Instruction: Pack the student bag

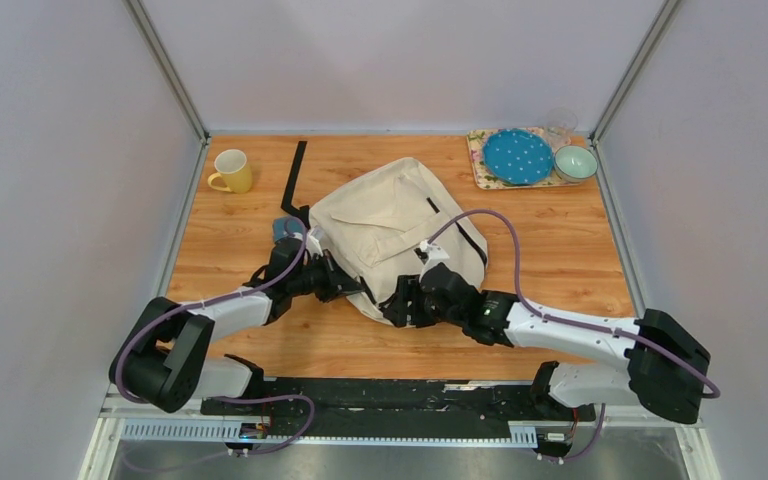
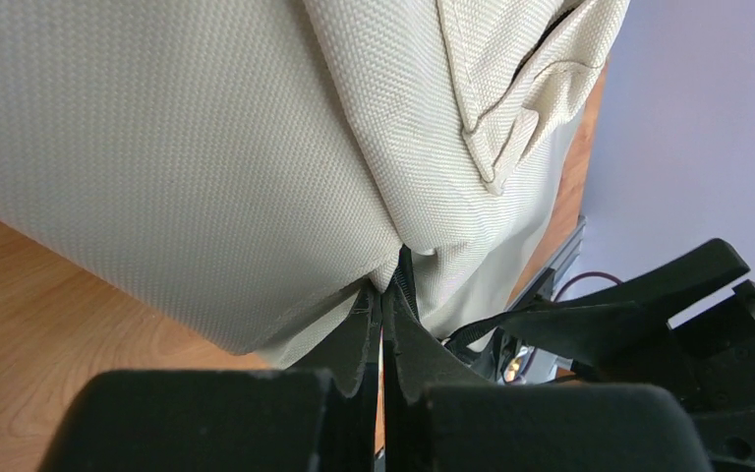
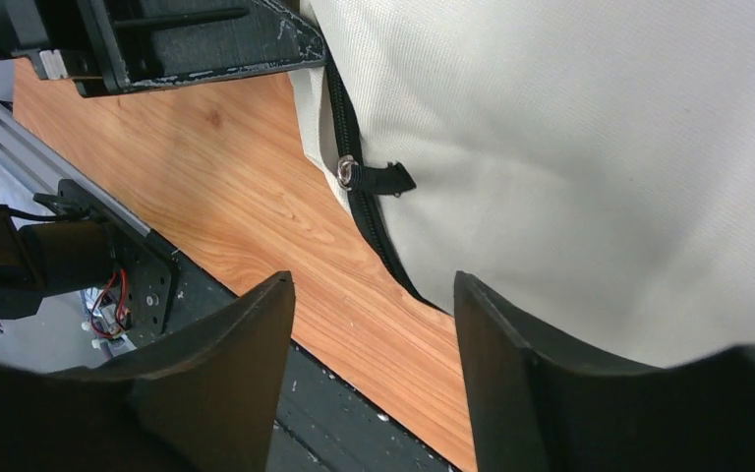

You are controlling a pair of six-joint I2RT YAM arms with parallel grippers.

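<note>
The cream cloth bag (image 1: 390, 215) lies flat in the middle of the table, a black strap (image 1: 295, 175) stretching from its left side. My left gripper is shut on a pinch of the bag's edge, close to the end of the black zipper (image 3: 346, 123). Farther along, the zipper pull (image 3: 381, 179) with its metal ring rests on the cloth. Open and empty, my right gripper is over the bag's near edge, its fingers apart and short of the pull. A blue item (image 1: 282, 228) shows partly behind the left arm.
At the back left stands a yellow mug (image 1: 232, 170). A floral tray (image 1: 480, 170) at the back right bears a blue dotted plate (image 1: 518, 156), a pale green bowl (image 1: 575, 164) and a clear glass (image 1: 560, 122). Bare table lies right of the bag.
</note>
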